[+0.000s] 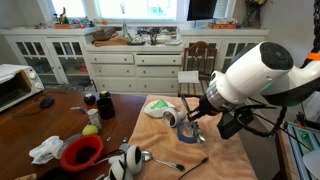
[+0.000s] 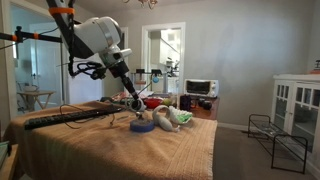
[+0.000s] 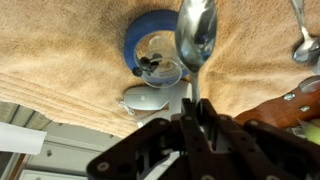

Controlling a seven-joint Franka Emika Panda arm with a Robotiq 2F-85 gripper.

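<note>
A metal spoon [image 3: 196, 38] is held in my gripper, its bowl pointing away from the fingers, which are closed on the handle. Beneath and beside the spoon bowl, in the wrist view, is a round blue dish [image 3: 131, 42] with a clear cup [image 3: 160, 48] standing in it; some dark bits show inside the cup. From the side, my gripper [image 2: 136, 103] hangs just above the blue dish [image 2: 141, 126]. How far the spoon is above the cup I cannot tell.
A white VR controller lies close to the dish. More spoons [image 3: 308, 48] rest on the tan cloth. On the wooden table are a red bowl [image 1: 82, 152], dark bottles [image 1: 105, 106] and a white cloth [image 1: 46, 150]. The cloth's front right is mostly clear.
</note>
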